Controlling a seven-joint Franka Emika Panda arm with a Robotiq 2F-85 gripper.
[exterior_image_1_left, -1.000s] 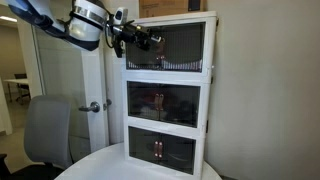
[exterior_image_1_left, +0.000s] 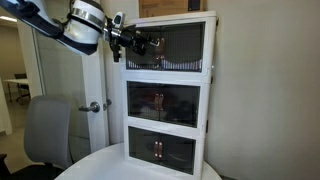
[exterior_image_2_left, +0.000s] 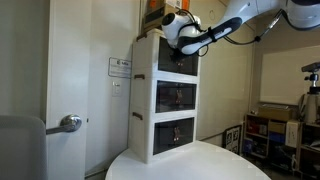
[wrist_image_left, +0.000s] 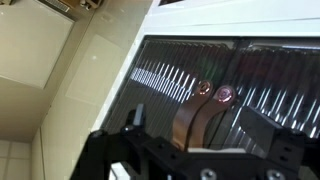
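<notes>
A white cabinet (exterior_image_1_left: 168, 77) of three stacked units stands on the white table, its dark ribbed doors shut. My gripper is open in front of the top unit, one finger (wrist_image_left: 137, 117) to the left and the other to the right of two brown strap handles. Both the left handle (wrist_image_left: 190, 113) and the right handle (wrist_image_left: 213, 108) appear between the fingers in the wrist view, apart from the pads. From exterior view 1, the gripper covers part of the top unit's left door. How far the fingertips are from the doors I cannot tell.
Cardboard boxes (exterior_image_1_left: 170, 7) sit on the cabinet's top, close to the arm's height. The round white table (exterior_image_2_left: 190, 164) is bare in front of the cabinet. A grey chair (exterior_image_1_left: 47, 132) and a white door (exterior_image_2_left: 42, 70) are at the left.
The cabinet doors look the same.
</notes>
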